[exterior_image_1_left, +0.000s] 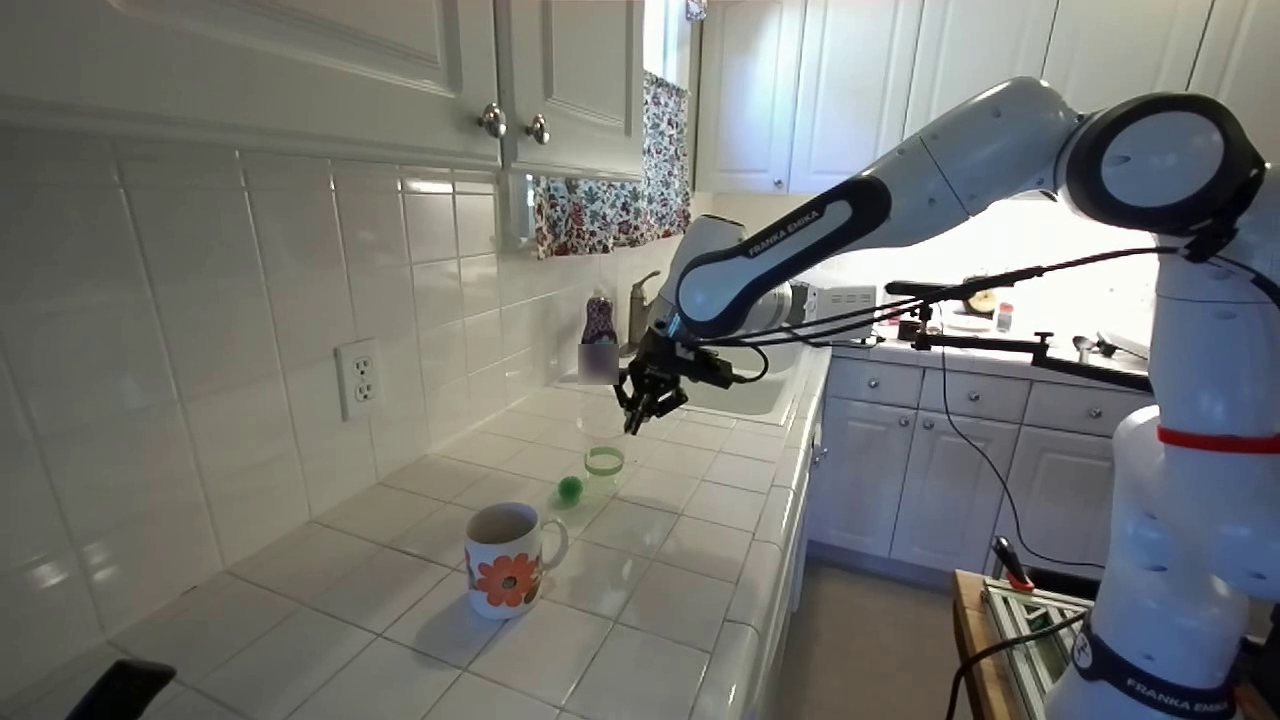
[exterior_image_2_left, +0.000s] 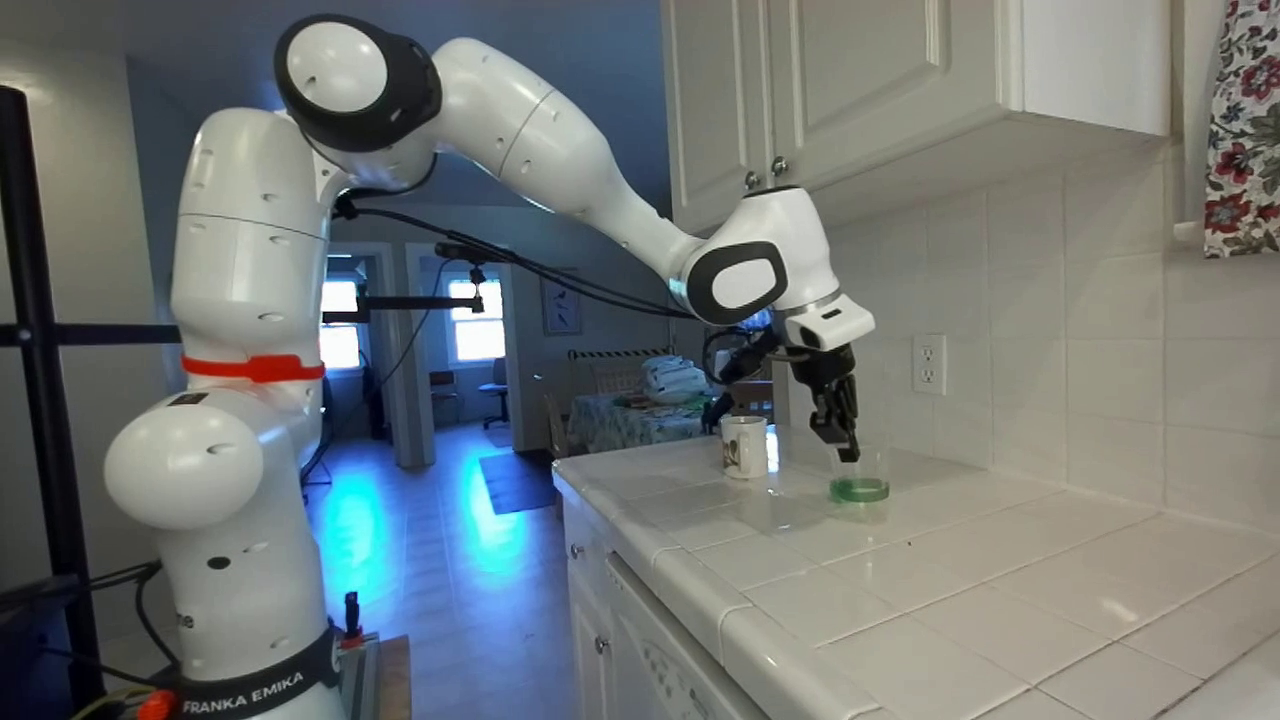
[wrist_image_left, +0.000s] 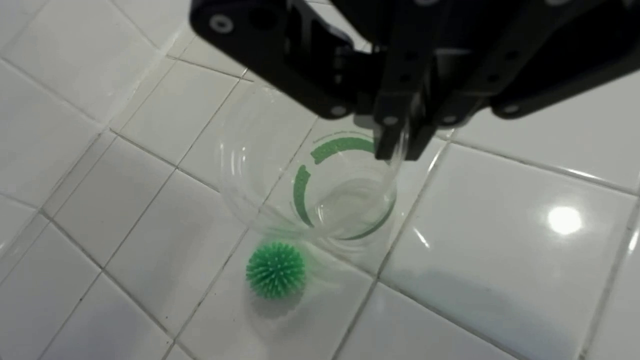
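A clear cup with a green band (wrist_image_left: 302, 198) near its base stands on the tiled counter, its wide mouth toward the wrist camera. My gripper is shut on the near-right wall of this cup, one finger on either side of the rim. In exterior view 1 the gripper (exterior_image_1_left: 633, 428) sits at the top of the cup (exterior_image_1_left: 603, 463). Exterior view 2 shows the fingers pointing down at the cup's (exterior_image_2_left: 860, 490) upper part. A spiky green ball (wrist_image_left: 276, 270) lies on the tiles just outside the cup, close to its base.
A white mug with an orange flower (exterior_image_1_left: 504, 560) stands nearer to exterior view 1's camera. The tiled wall (exterior_image_1_left: 288, 348) borders the counter on one side. Behind the gripper are a dark bottle (exterior_image_1_left: 597, 324) and the sink (exterior_image_1_left: 756, 384). Open counter (exterior_image_2_left: 960, 588) lies around.
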